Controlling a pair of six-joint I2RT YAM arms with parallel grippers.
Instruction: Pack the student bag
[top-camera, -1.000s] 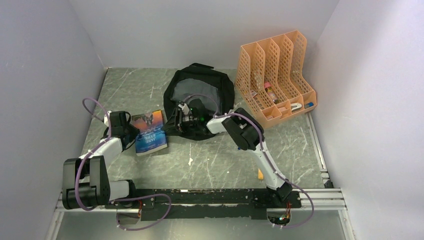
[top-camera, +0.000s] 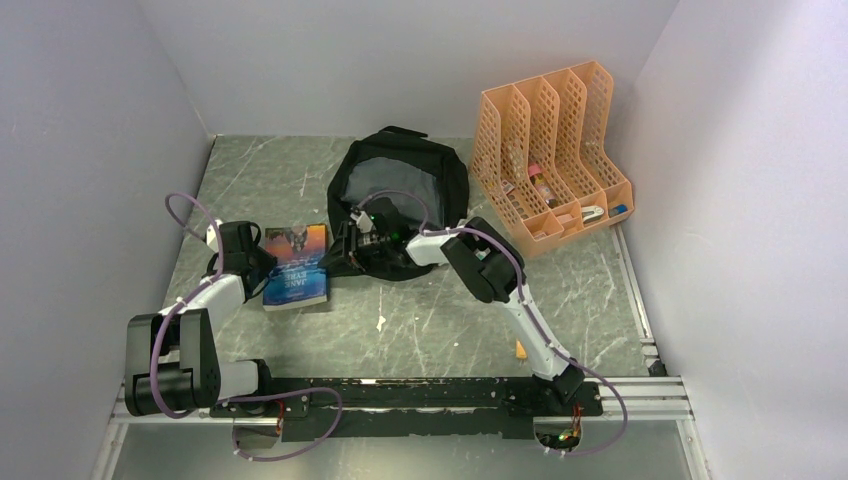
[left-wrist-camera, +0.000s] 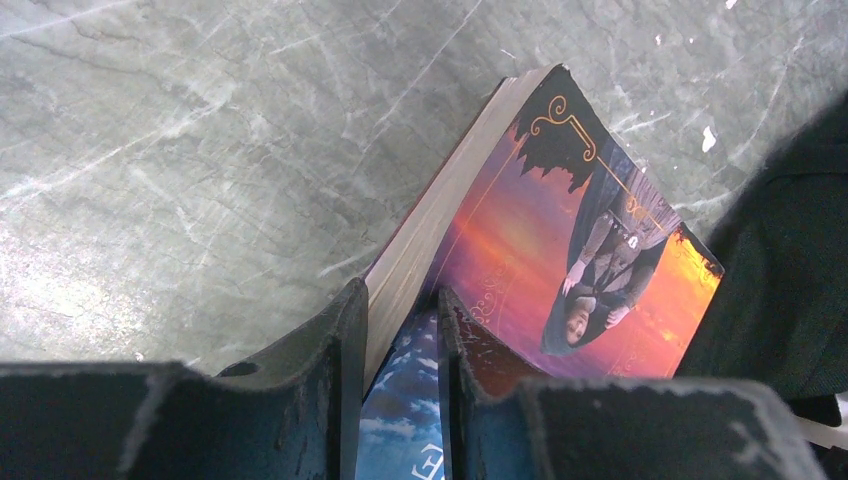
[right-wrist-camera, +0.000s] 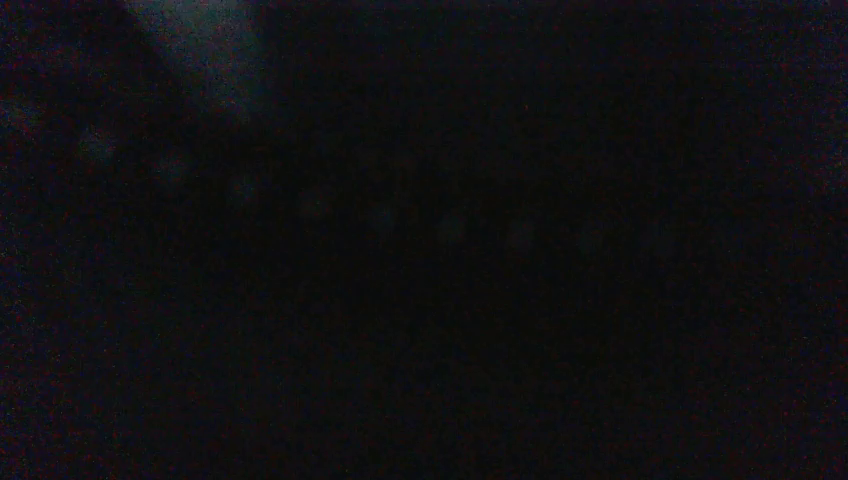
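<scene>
The Jane Eyre book (top-camera: 297, 262), blue and orange, lies cover up at the left of the table. My left gripper (top-camera: 268, 263) is at its left side. In the left wrist view, the gripper's fingers (left-wrist-camera: 347, 345) stand apart, with the page edge and part of the cover of the book (left-wrist-camera: 590, 250) between them; whether they pinch it I cannot tell. At its other side is my right gripper (top-camera: 332, 262), its fingertips by the cover's right edge; whether it is open or shut is unclear. The right wrist view is almost black. Behind the right arm lies the black bag (top-camera: 398, 165), partly covered by it.
An orange rack (top-camera: 540, 150) with several compartments stands at the back right, holding a pink-capped bottle (top-camera: 542, 186) and small items. A small yellow-orange piece (top-camera: 520, 350) lies near the front. The table's front middle is clear.
Over the last second the book has turned to lie straighter and its near end has shifted slightly left. My right gripper has edged left with it; the left gripper has moved slightly left and toward the back.
</scene>
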